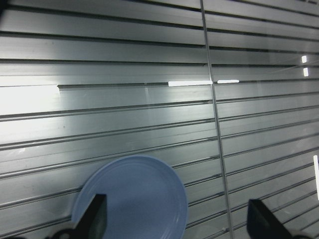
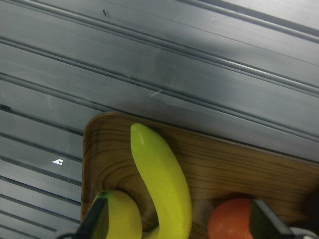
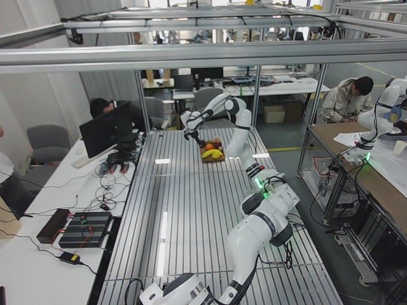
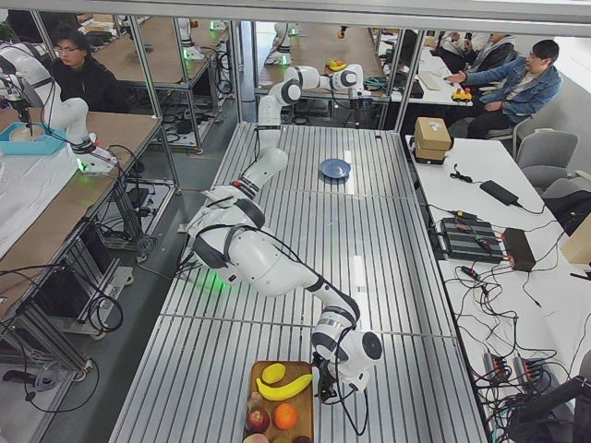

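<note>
A wooden tray (image 4: 289,364) holds a banana (image 4: 284,389), a lemon (image 4: 273,373), an orange (image 4: 285,416) and other fruit. My right gripper is open just above it, over the banana, with the lemon (image 2: 123,215) and a red-orange fruit (image 2: 229,219) under its fingertips; whether it touches them cannot be told. At the other end of the table lies an empty blue plate (image 4: 334,168). My left gripper is open above this plate (image 1: 130,197), nothing held.
The slatted metal table (image 4: 388,258) is mostly bare between tray and plate. My arms run along one side. A side table (image 3: 51,267) carries monitors, cables and boxes. A neighbouring bench (image 3: 331,133) with another robot stands opposite.
</note>
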